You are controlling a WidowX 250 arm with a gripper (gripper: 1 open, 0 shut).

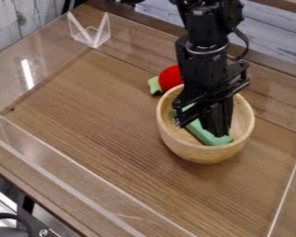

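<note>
The black robot gripper (203,111) hangs over a wooden bowl (185,143) at the right of the table, its lower end reaching into the bowl's mouth. A green block (214,135) lies in the bowl, partly hidden behind the gripper. Whether anything is between the fingers is hard to see. Behind the bowl, a red object (169,78) with green on it sits partly hidden by the bowl and the arm.
A clear plastic piece (86,30) stands at the back left. The wooden table (82,125) is clear across its left and front. Dark cables lie at the bottom-left edge.
</note>
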